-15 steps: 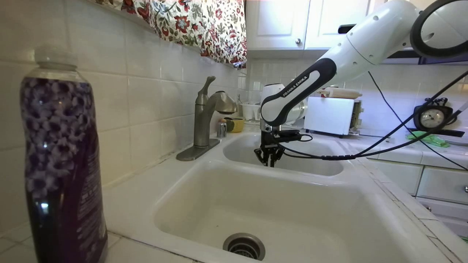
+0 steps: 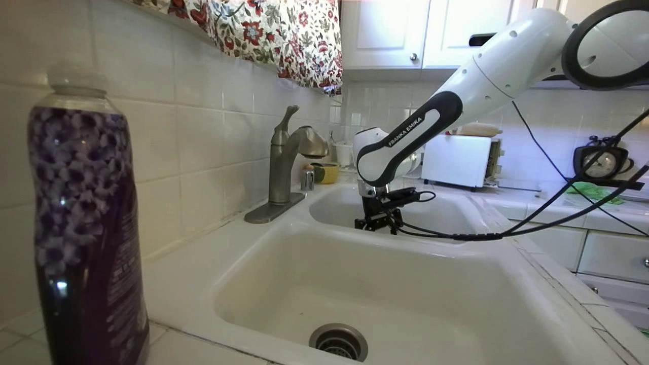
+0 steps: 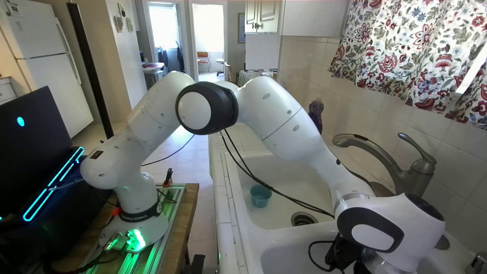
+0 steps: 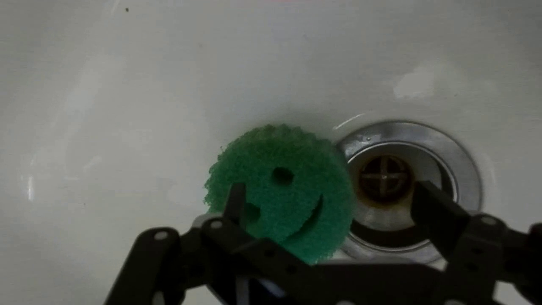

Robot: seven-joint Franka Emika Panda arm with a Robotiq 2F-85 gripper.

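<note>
In the wrist view a round green scrubbing sponge (image 4: 305,173), with two eye holes and a smile slot, lies on the white sink floor, against the left rim of the metal drain (image 4: 470,178). My gripper is open above it, with nothing held. Its left fingertip (image 4: 236,201) overlaps the sponge's left part in view, while the right one shows over the drain. How far the fingers are above the sponge, I cannot tell. Exterior view 1 has the gripper (image 2: 378,224) down at the far basin (image 2: 447,213); the sponge is hidden there.
A divider (image 2: 420,243) separates the far basin from the near one. The faucet (image 2: 281,164) rises beside the wall. A teal cup (image 3: 260,196) stands in the other basin. A purple bottle (image 2: 88,231) is at the near counter corner. Cables (image 2: 474,236) hang across the sink.
In exterior view 1 the arm has come lower and slightly left. The gripper has sunk further into the far basin and appears turned, its fingers seen from a different side.
</note>
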